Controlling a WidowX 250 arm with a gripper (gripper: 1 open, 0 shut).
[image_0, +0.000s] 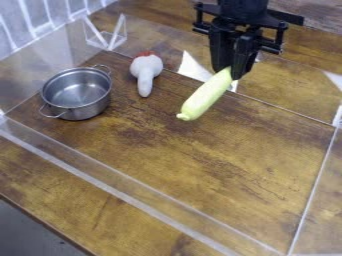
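A pale yellow-green, long vegetable-like object (205, 97) hangs tilted from the black gripper (230, 63), which is shut on its upper end near the back centre of the camera view. A steel pot (76, 95) with two handles sits at the left on the wooden surface. Between them lies a whitish, mushroom- or bird-shaped toy (146, 70) with a bit of red on top.
Clear plastic walls (315, 200) border the wooden area (174, 190), whose middle and front are bare. A grey wall with white lines stands beyond the back left corner.
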